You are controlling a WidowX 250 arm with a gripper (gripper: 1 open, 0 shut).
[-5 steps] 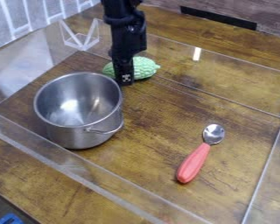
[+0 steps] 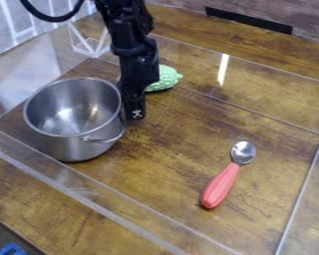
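My black gripper [image 2: 132,95] is down low at the right rim of the steel pot [image 2: 69,120], in the upper middle-left of the camera view. Whether its fingers are open or shut is hard to tell. A pale green textured vegetable-like object [image 2: 159,78] lies behind the gripper, partly hidden by it. A red-handled spoon [image 2: 221,182] lies on the right part of the table.
The wooden table [image 2: 175,209] is clear in the middle and at the lower centre. Clear plastic panels edge the left and right sides. A dark blue item sits in the bottom-left corner.
The gripper has moved down and toward the viewer to the pot's right side, now covering more of the green object's left end.
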